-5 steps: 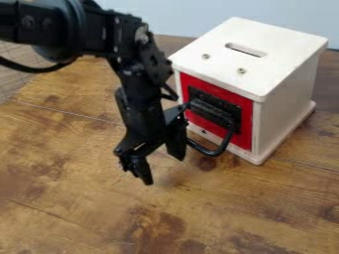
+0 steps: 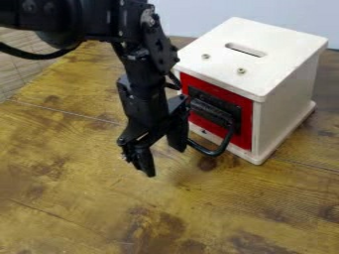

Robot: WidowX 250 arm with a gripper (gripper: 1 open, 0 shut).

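My black gripper (image 2: 161, 155) hangs low over the wooden table at the centre, its two fingers apart and pointing down, with nothing seen between them. It is just left of a white box (image 2: 284, 104) with a red front panel (image 2: 245, 138). On that panel is a black fixture (image 2: 215, 109) with a curved black handle or tube reaching out toward the gripper; part of it is hidden behind the gripper.
The wooden table (image 2: 79, 198) is clear in the front and at the left. The box fills the back right, with a slot in its top. A white wall stands behind it.
The arm and gripper have shifted slightly over the last second, with the fingers still apart. The box looks unmoved.
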